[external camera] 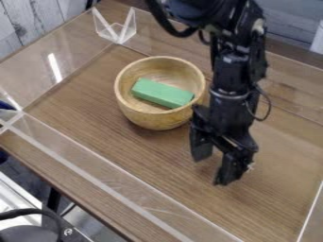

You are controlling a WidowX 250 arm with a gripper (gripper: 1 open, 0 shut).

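My black gripper (220,150) reaches down from the top centre to low over the wooden table, right of a wooden bowl (158,117). Its two dark fingers are spread apart, open. A small pale part of the gripper shows on the outer side of the right finger. A green block (163,93) lies inside the bowl.
A white wire-like holder (113,26) stands at the back left. Dark cables and parts sit at the lower-left edge. The front and right of the table (177,208) are mostly clear.
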